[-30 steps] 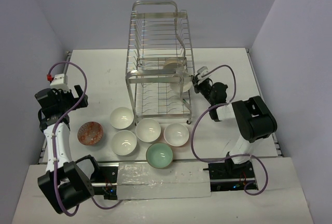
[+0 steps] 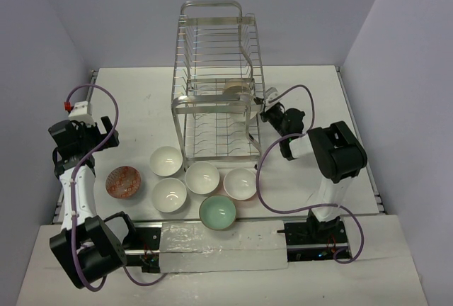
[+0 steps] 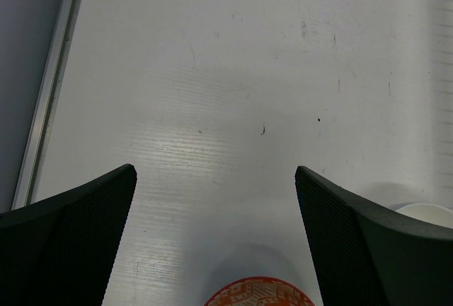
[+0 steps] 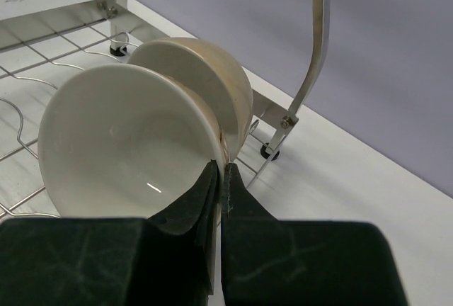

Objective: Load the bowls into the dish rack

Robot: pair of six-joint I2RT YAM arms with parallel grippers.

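Note:
In the dish rack [image 2: 216,157], a white bowl [image 4: 124,139] stands on edge in front of a second bowl [image 4: 191,58]. My right gripper is shut on the front bowl's right rim, inside the rack's right side. My left gripper [image 2: 110,132] is open and empty above the left of the table. Several white bowls [image 2: 202,177], a patterned red bowl [image 2: 123,182] and a green bowl [image 2: 217,212] sit on the table in front and to the left of the rack.
Rack posts [image 4: 315,51] and wire tiers surround the right gripper's bowls. The table [image 2: 131,93] is clear at the back left, and the right side has bare space around the arm. Grey walls border the table.
The right arm has shifted slightly left and toward the back, further toward the bowls in the rack. The left arm and the bowls on the table are unchanged.

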